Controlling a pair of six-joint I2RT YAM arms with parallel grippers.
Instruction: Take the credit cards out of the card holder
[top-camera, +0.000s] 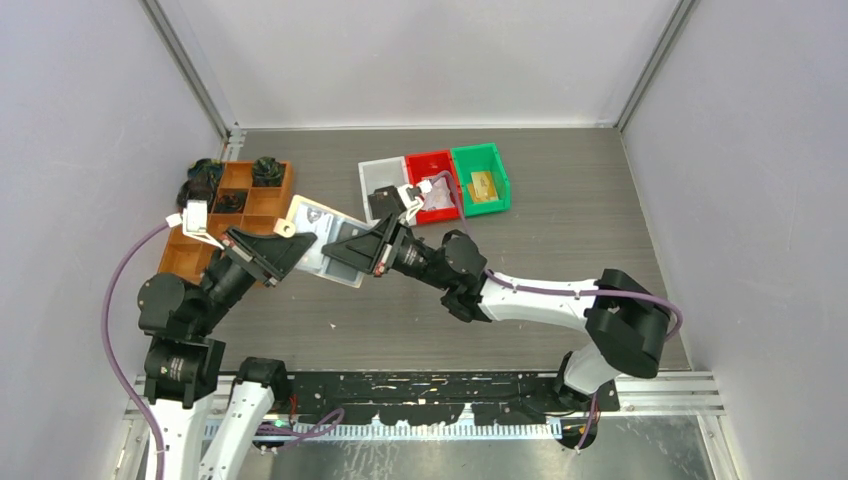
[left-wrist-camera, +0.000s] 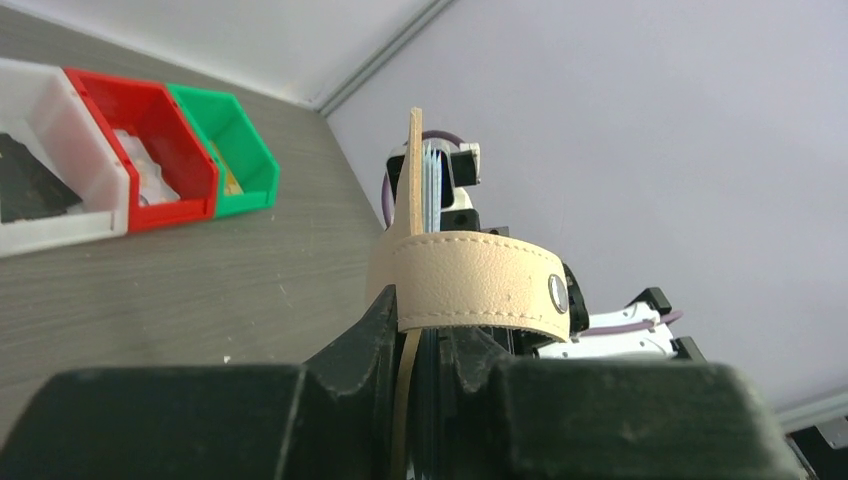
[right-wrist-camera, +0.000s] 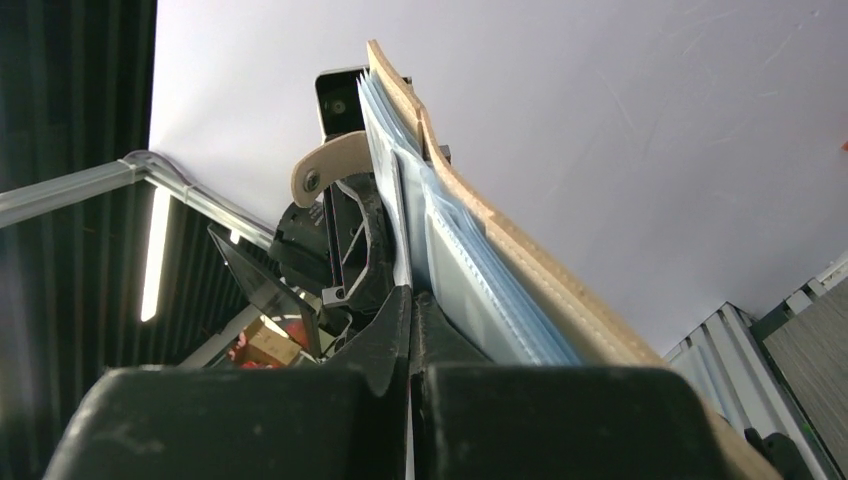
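Note:
The beige card holder (top-camera: 310, 218) with clear sleeves is held up between the two grippers. My left gripper (top-camera: 304, 244) is shut on it; in the left wrist view its strap (left-wrist-camera: 470, 280) arches over the fingers and the sleeves (left-wrist-camera: 432, 188) stand edge-on. My right gripper (top-camera: 333, 250) is at the sleeve side. In the right wrist view the fingers are shut at the pale blue sleeves (right-wrist-camera: 470, 280); whether anything thin is between them is hard to tell. The beige cover (right-wrist-camera: 530, 255) runs alongside.
An orange divided tray (top-camera: 262, 200) with dark items stands at the left. White (top-camera: 379, 172), red (top-camera: 429, 163) and green (top-camera: 476, 157) bins stand at the back. The front middle of the table is mostly clear.

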